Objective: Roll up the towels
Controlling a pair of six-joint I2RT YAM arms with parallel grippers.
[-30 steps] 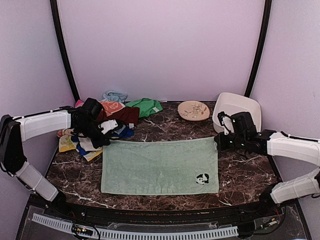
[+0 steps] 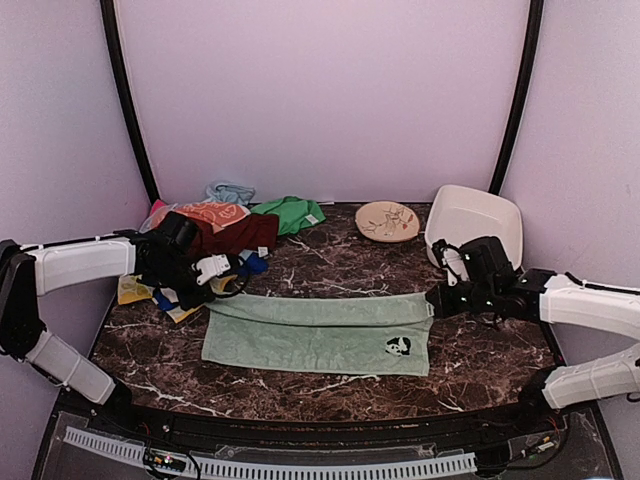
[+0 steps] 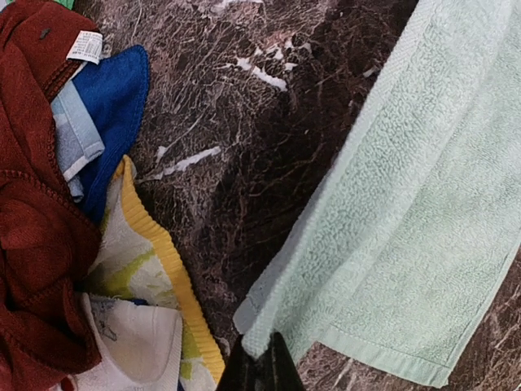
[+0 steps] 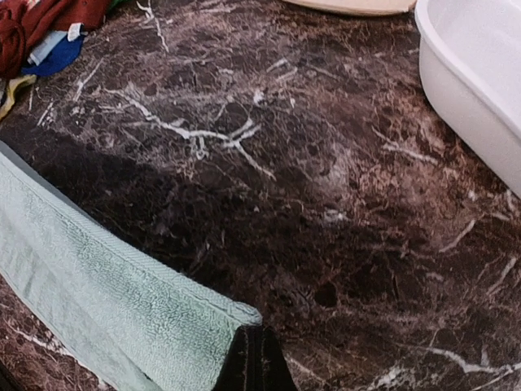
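A pale mint towel (image 2: 310, 345) with a panda patch lies across the front of the marble table, its back part folded over toward the front in a long band (image 3: 366, 179). My left gripper (image 2: 208, 296) is shut on the band's left end, as the left wrist view (image 3: 262, 362) also shows. My right gripper (image 2: 432, 304) is shut on the band's right corner, seen at the bottom of the right wrist view (image 4: 251, 350).
A pile of coloured cloths (image 2: 220, 230) fills the back left. A round beige plate (image 2: 387, 221) and a white tub (image 2: 475, 200) stand at the back right. The table between band and plate is clear.
Both grippers, on the towel's back edge, moved forward. The towel's front edge shifted backward, and its back part is now folded over.
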